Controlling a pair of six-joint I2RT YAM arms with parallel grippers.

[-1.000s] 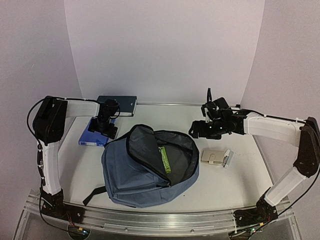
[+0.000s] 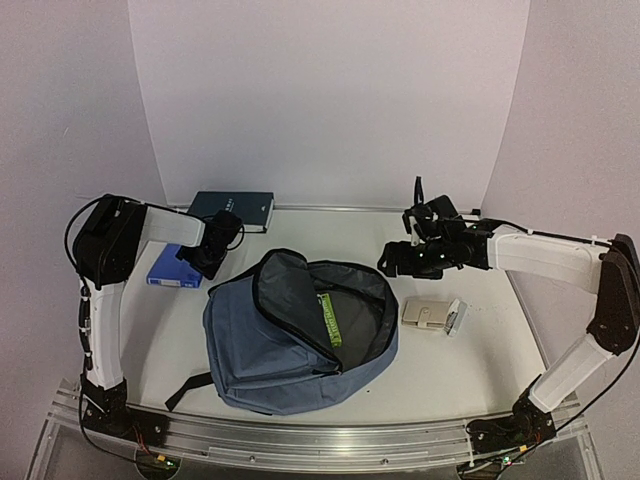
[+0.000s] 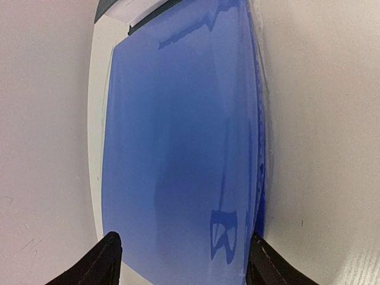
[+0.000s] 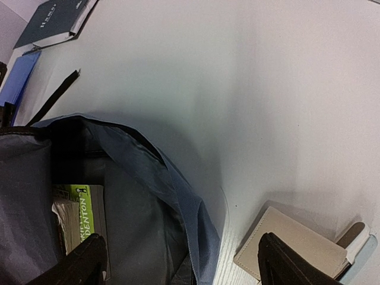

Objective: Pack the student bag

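Note:
A grey-blue backpack (image 2: 265, 355) lies with its mouth unzipped at the middle front. Inside it shows a book with a green spine (image 2: 329, 320). At the left a blue book or folder (image 2: 172, 266) lies flat on the table. My left gripper is open low over its near part; the right-hand finger (image 3: 256, 264) seems to press against the book's edge, while the other stands over the cover. My right gripper hangs open above the table beside the bag's mouth, empty.
A dark green book (image 2: 250, 207) lies behind the blue one, close to it. Right of the bag sit a beige wallet or case (image 2: 425, 313) and a light flat item (image 2: 456, 318). The table's back middle is clear. A black strap (image 2: 190, 388) extends from the bag.
The blue book has slid a little to the left across the table, and my left gripper has shifted left with it. The right arm and the bag stay where they were.

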